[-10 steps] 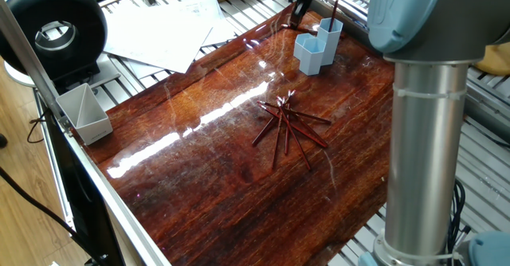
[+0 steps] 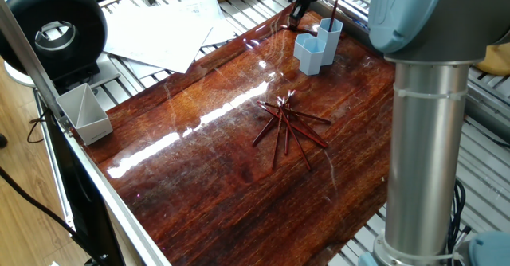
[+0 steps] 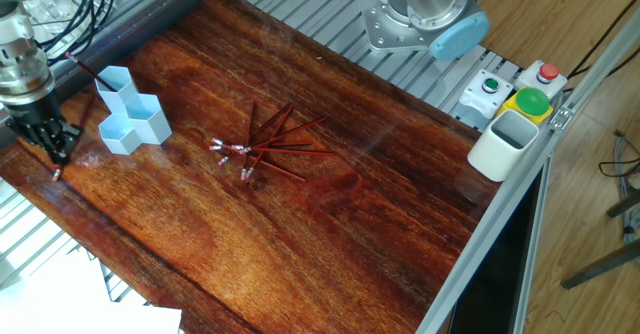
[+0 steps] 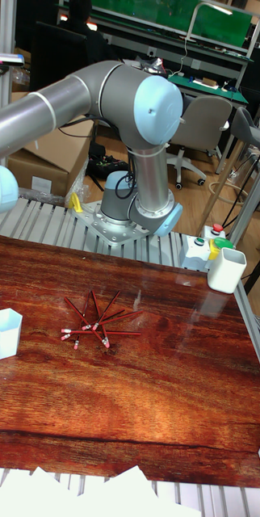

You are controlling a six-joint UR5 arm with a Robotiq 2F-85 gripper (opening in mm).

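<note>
Down at the table's far end, beside the pale-blue holder, is my black gripper (image 3: 62, 158). A single dark red pencil (image 2: 306, 31) lies on the wood there, its light end (image 3: 57, 174) right at the fingertips. Whether the fingers grip it is too small to tell. The holder (image 3: 148, 117) has three joined hexagonal cups; one pencil (image 3: 92, 73) leans upright in its tallest-looking cup. Near the middle of the table, several red pencils (image 2: 288, 127) lie crossed in a fanned pile, light ends together. In exterior view 3 the gripper is out of frame.
A white square cup (image 3: 503, 146) stands at the table edge near the emergency-stop buttons (image 3: 533, 101). Another white box (image 2: 84, 115) and paper sheets (image 2: 159, 39) sit along the border. Much of the wooden tabletop (image 2: 207, 186) is bare.
</note>
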